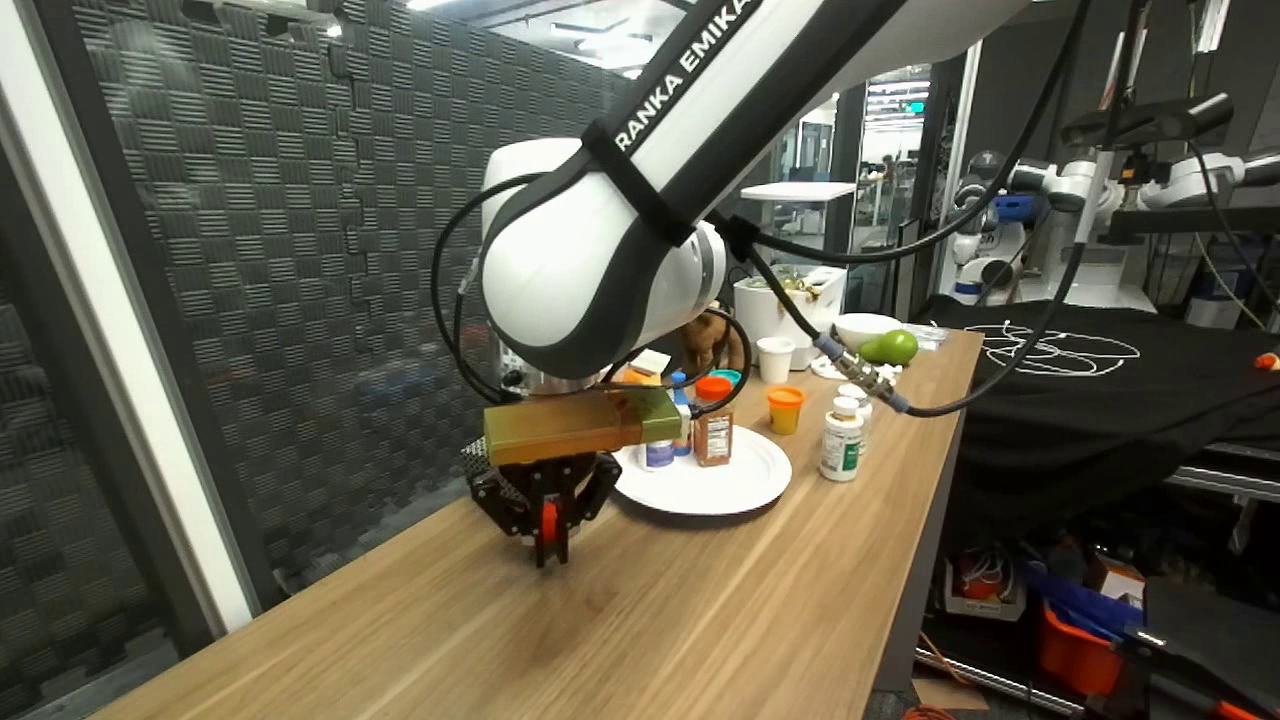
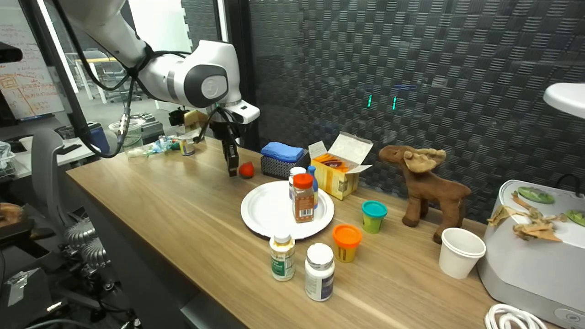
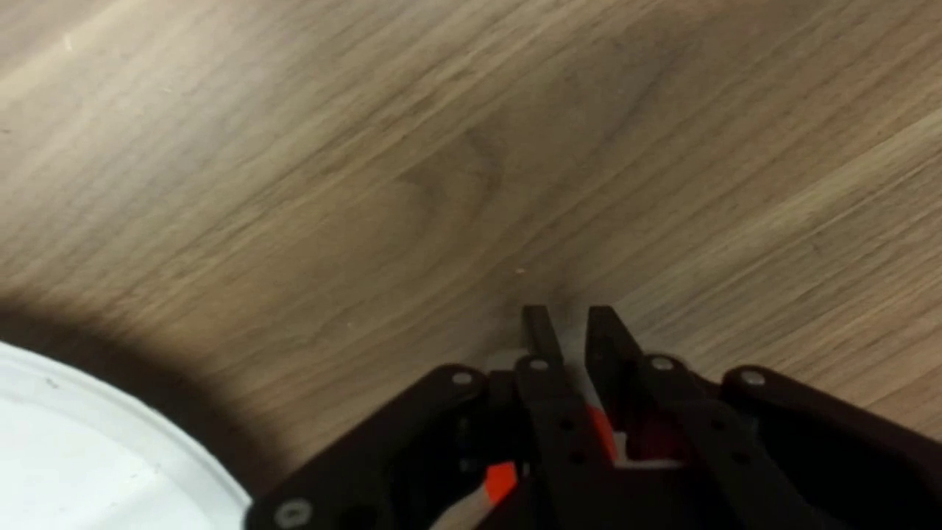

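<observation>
A small round red object (image 1: 548, 521) shows behind the fingers of my gripper (image 1: 551, 557) in the first exterior view, mostly covered by them. From the second exterior view, the red object (image 2: 246, 170) rests on the table just to the right of my gripper (image 2: 233, 171), its near side in plain sight. In the wrist view my gripper has its fingertips close together, with a narrow gap of bare table between them. Patches of red (image 3: 500, 481) appear lower down, around and behind the fingers. Nothing is pinched.
A white plate (image 2: 256, 214) carrying several bottles stands nearby. Close to the red object is a dark basket (image 2: 279, 166) with a blue cloth. An open yellow box (image 2: 335, 178) sits by the wall. Open table (image 1: 672, 624) lies in front.
</observation>
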